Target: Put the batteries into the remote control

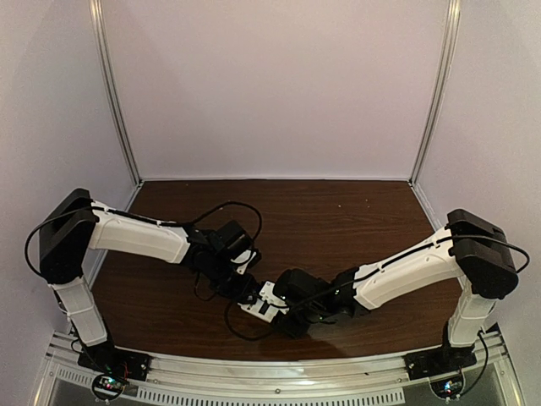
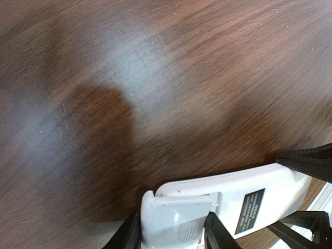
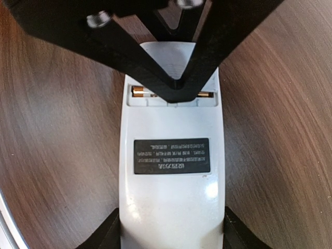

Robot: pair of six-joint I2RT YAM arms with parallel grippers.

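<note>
The white remote (image 3: 171, 202) lies back up near the front middle of the table, its label visible. My right gripper is shut on its lower end. In the right wrist view, parts of batteries (image 3: 138, 91) show in the compartment, partly hidden by my left gripper's black fingers. In the left wrist view, my left gripper is shut on the white battery cover (image 2: 171, 218) at the remote's other end, over the compartment. The cover is not seated.
The dark wooden table (image 1: 338, 211) is clear at the back. White walls enclose it, and a metal rail (image 1: 270, 368) runs along the front edge. Black cables loop beside both arms.
</note>
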